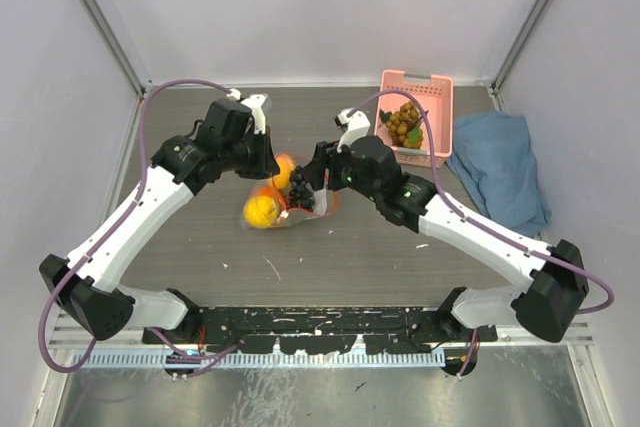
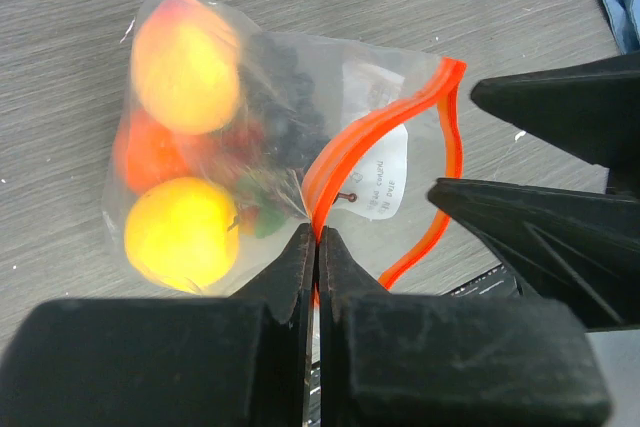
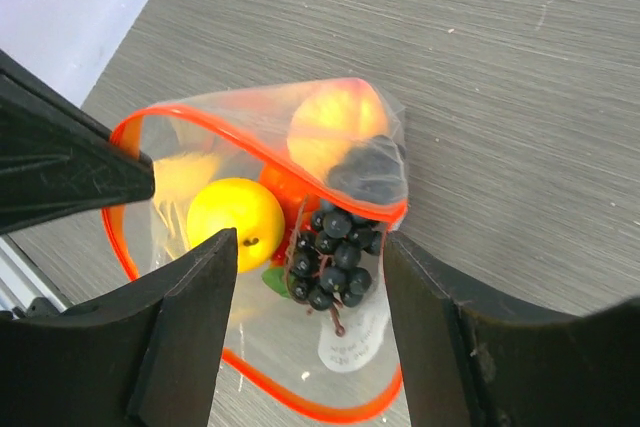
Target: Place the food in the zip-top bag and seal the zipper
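Observation:
The zip bag [image 1: 262, 209] with an orange zipper holds a peach [image 2: 185, 62], a yellow fruit [image 3: 235, 212], something red [image 2: 150, 152] and dark grapes [image 3: 340, 257]. My left gripper is shut on the bag's zipper edge, which stands open toward the right. My right gripper is open at the bag's mouth, just above the grapes; whether it touches them is unclear.
A pink basket [image 1: 444, 107] with brown-green fruit sits at the back right. A blue cloth [image 1: 500, 172] lies at the right edge. The table front is clear apart from small white scraps.

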